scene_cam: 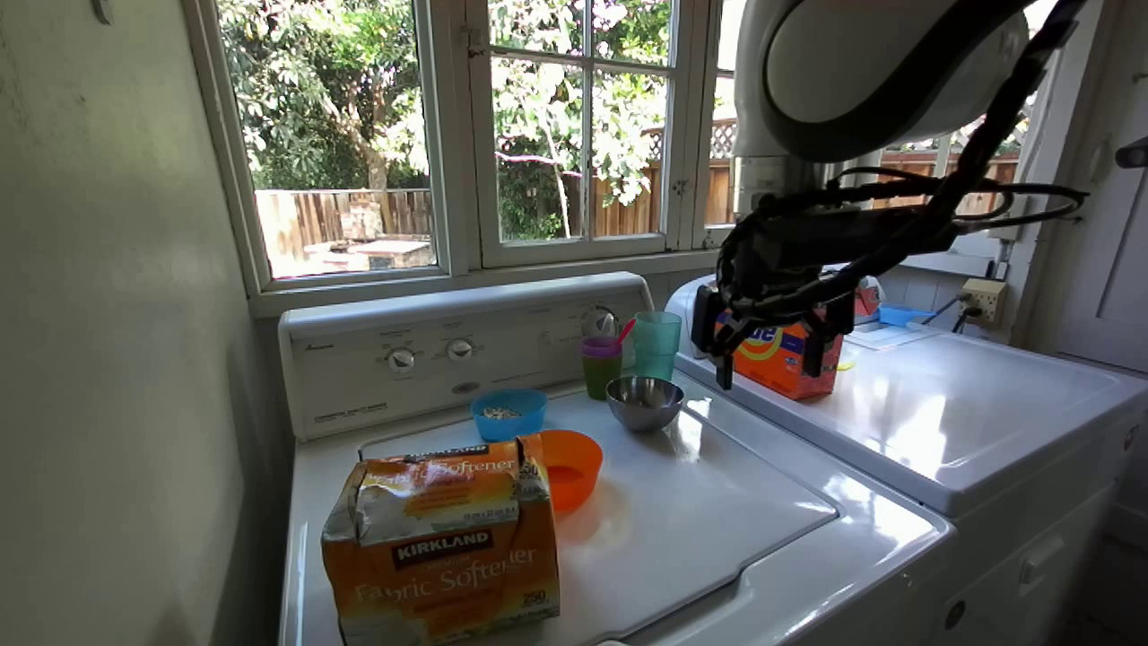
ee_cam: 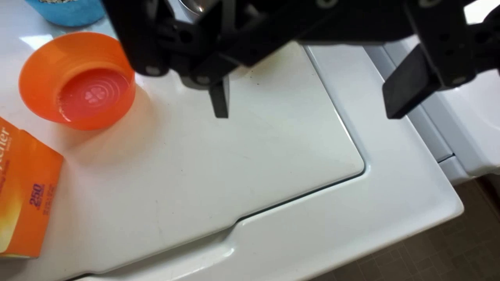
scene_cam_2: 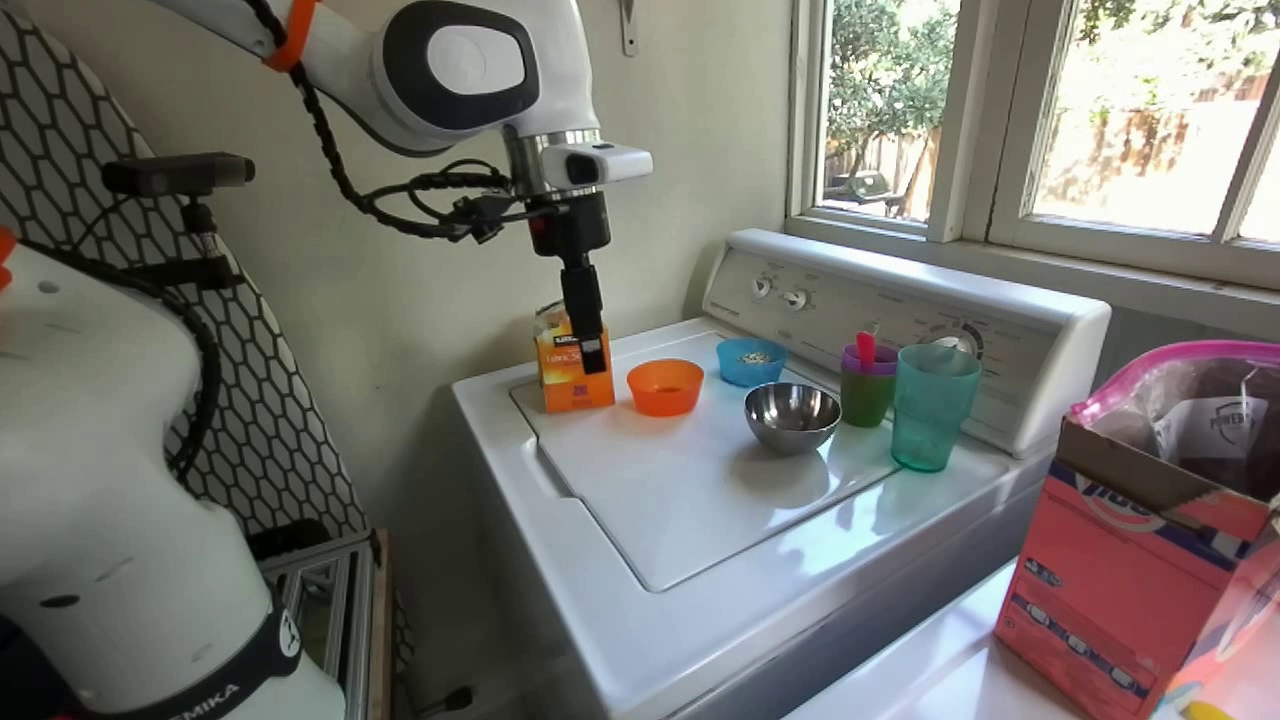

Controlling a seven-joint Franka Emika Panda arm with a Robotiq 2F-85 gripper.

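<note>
My gripper is open above the white washer lid (ee_cam: pixel 201 187), its two fingers wide apart and nothing between them. In the wrist view an orange bowl (ee_cam: pixel 96 93), empty as far as shows, lies to the left of the fingers. A blue bowl (scene_cam_2: pixel 752 362) with small pale bits in it and a steel bowl (scene_cam_2: pixel 792 418) stand farther back on the lid. Behind them are a green and purple cup (scene_cam_2: pixel 866 390) with a pink handle sticking out, and a tall teal cup (scene_cam_2: pixel 933 408).
An orange fabric softener box (scene_cam: pixel 441 549) stands at the lid's left side, beside the orange bowl. A detergent box (scene_cam_2: pixel 1128 576) sits on the neighbouring white machine. The washer's control panel (scene_cam: pixel 473 350) rises at the back; the lid's front right is clear.
</note>
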